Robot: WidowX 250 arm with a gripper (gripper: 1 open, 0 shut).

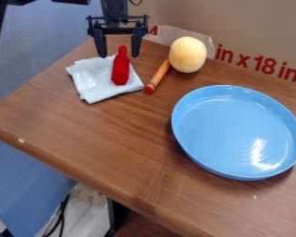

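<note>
A black gripper (118, 46) hangs at the top left over a folded white cloth (93, 85), its two fingers spread open on either side of the upper end of a red object (121, 69) that lies on the cloth. The fingertips appear to be above the object, not closed on it.
An orange carrot-like stick (158, 77) lies right of the cloth, beside a pale yellow round object (188, 55). A large blue plate (237, 131) fills the right of the wooden table. The front left of the table is clear.
</note>
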